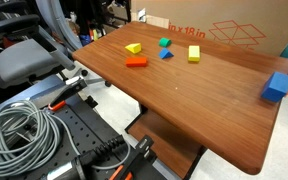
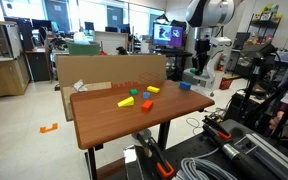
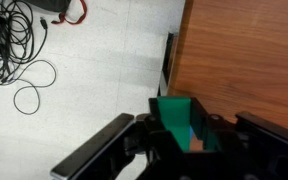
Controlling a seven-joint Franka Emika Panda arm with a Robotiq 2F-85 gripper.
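Note:
A green block [image 3: 175, 112] is held between the dark fingers of my gripper, which is shut on it. Below it in the wrist view lie the brown table's edge and pale floor. A sliver of the blue block [image 3: 194, 140] shows beside the green one, mostly hidden by it and the gripper. That blue block [image 1: 276, 86] sits near the right edge of the table [image 1: 209, 110]. In exterior view 2 my gripper [image 2: 194, 71] hangs above the blue block [image 2: 185, 86]; exterior view 1 does not show the gripper.
Farther along the table lie a yellow block [image 1: 194, 53], a blue triangular piece [image 1: 165, 54], a second green piece [image 1: 165, 42], another yellow piece [image 1: 133, 48] and a red block [image 1: 136, 62]. The table's middle is clear. A cardboard panel [image 1: 229, 25] stands along one side.

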